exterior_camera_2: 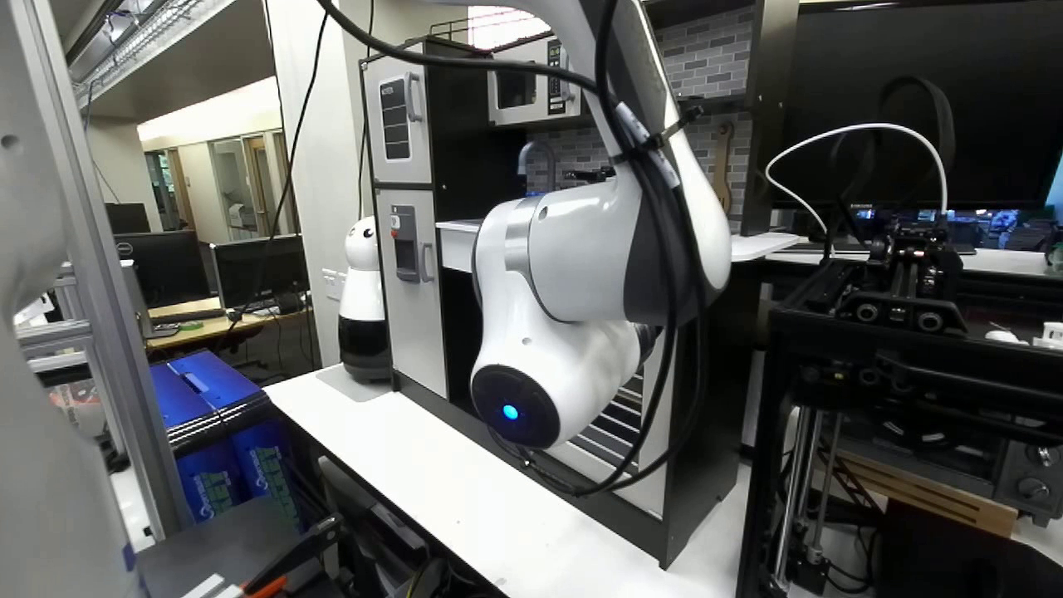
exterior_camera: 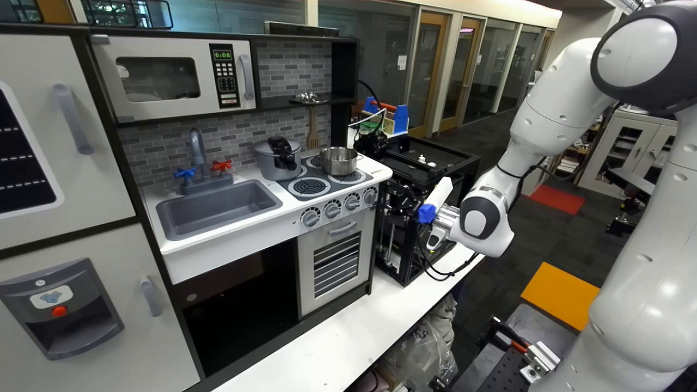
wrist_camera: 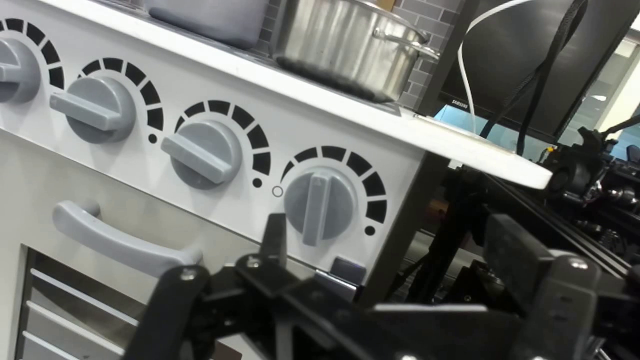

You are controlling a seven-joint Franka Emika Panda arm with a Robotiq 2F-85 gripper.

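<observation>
In the wrist view my gripper stands open, its two dark fingers wide apart with nothing held between them. Beyond the left fingertip is the rightmost grey stove knob [wrist_camera: 319, 206], its ridge roughly upright in that view. The neighbouring knob [wrist_camera: 202, 154] has its ridge tilted. Below the knobs runs the grey oven handle [wrist_camera: 123, 243]; the oven door [exterior_camera: 336, 261] is closed. A steel pot [exterior_camera: 339, 160] sits on the stovetop, beside a lidded grey pot [exterior_camera: 277, 159]. In exterior view 2 the arm hides the gripper and most of the stove front.
A black-framed machine [exterior_camera: 418, 209] stands immediately right of the toy kitchen, close to the arm. Left on the counter is the sink [exterior_camera: 219, 206] with its faucet [exterior_camera: 197, 150]. The white tabletop [exterior_camera: 313, 353] before the kitchen is clear. Cables [exterior_camera_2: 688, 329] hang along the arm.
</observation>
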